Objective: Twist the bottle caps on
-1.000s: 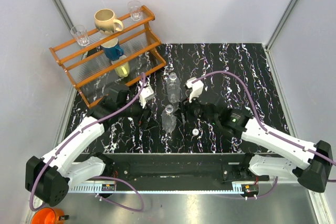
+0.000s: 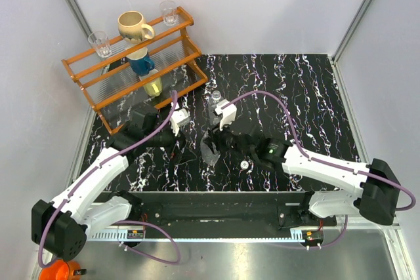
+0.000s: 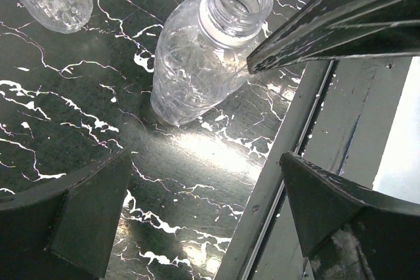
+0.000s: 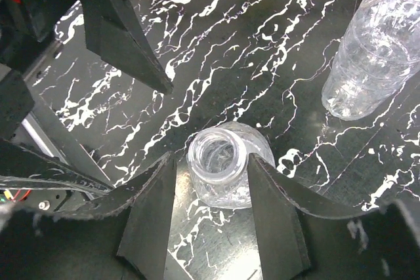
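Observation:
A clear, capless bottle (image 2: 209,152) stands upright near the front of the marble surface. In the right wrist view, my right gripper is part open with its fingers either side of the bottle's neck; a gap shows at the left finger. The left wrist view shows a right gripper finger (image 3: 295,44) beside the same bottle (image 3: 197,63). My left gripper is open and empty, left of this bottle. Behind stands a second clear bottle (image 2: 214,106), its neck partly out of view in the right wrist view. A white cap (image 2: 244,164) lies to the right.
A wooden rack (image 2: 141,77) with mugs and glasses leans at the back left. The table's front ledge (image 2: 216,204) runs close to the front bottle. The marble at the back right (image 2: 295,90) is clear.
My right arm has moved left, bringing its gripper from the right of the front bottle to its neck. The left gripper shifted slightly left. Both bottles and the cap show no clear movement.

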